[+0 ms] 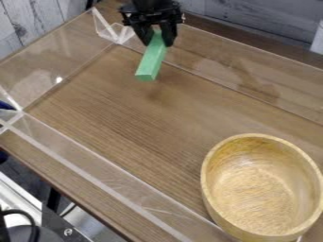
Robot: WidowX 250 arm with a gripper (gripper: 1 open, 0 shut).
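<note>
At the back of the table, my dark gripper (155, 26) is shut on a green block (150, 60), an elongated piece hanging down from between the fingers toward the wooden tabletop. Whether the block touches the surface is unclear. The gripper's fingertips are small and dark in this view.
A light wooden bowl (258, 185) fills the front right. The middle of the wooden table (127, 132) is clear. Clear plastic edging runs along the left side, with black cables at the lower left corner.
</note>
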